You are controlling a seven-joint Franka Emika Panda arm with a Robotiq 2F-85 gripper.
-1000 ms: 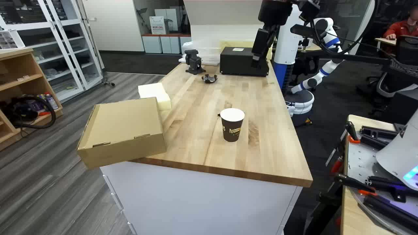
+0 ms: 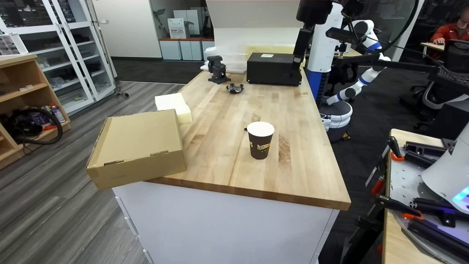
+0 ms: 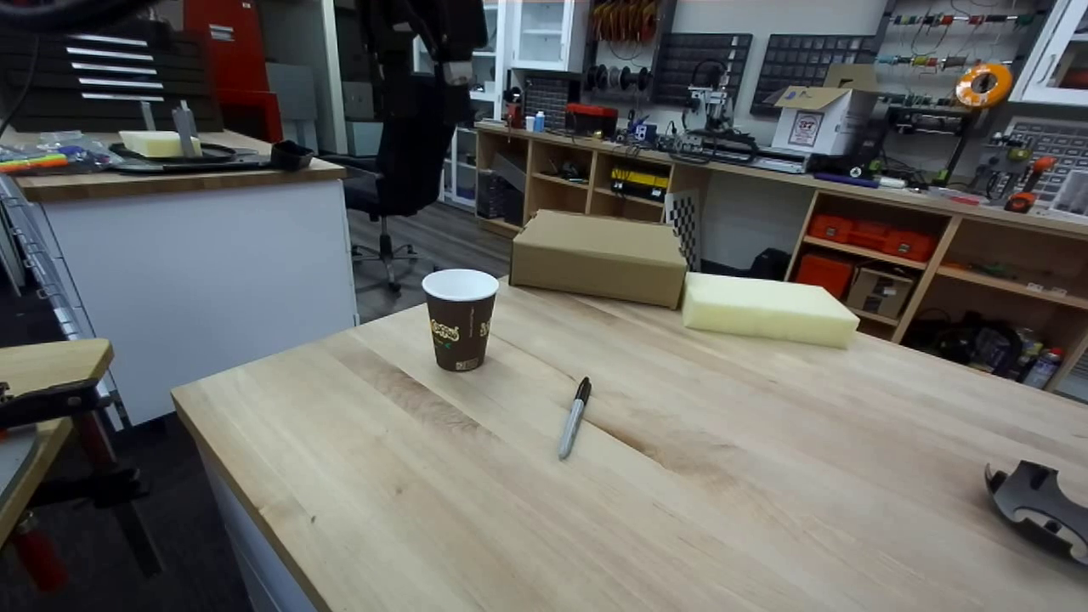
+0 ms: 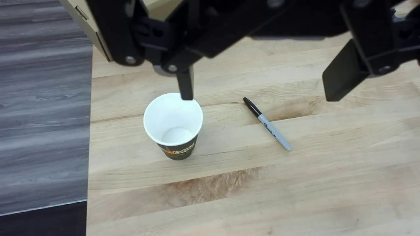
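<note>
A dark paper cup with a white rim stands upright on the wooden table. Its empty white inside shows in the wrist view, where the cup sits below the left finger. Beside it lies a grey marker with a black cap; in exterior view 2 the marker is clear of the cup. From exterior view 1 the cup hides most of it. My gripper is open above the table, its fingers wide apart and nothing between them.
A cardboard box overhangs the table's edge, with a pale yellow foam block next to it. At the far end are a black box, a dark clamp-like device and a curved black part. Much of the tabletop is bare.
In exterior view 1 my gripper has moved slightly right and up. The cup, box and foam block have stayed in place.
</note>
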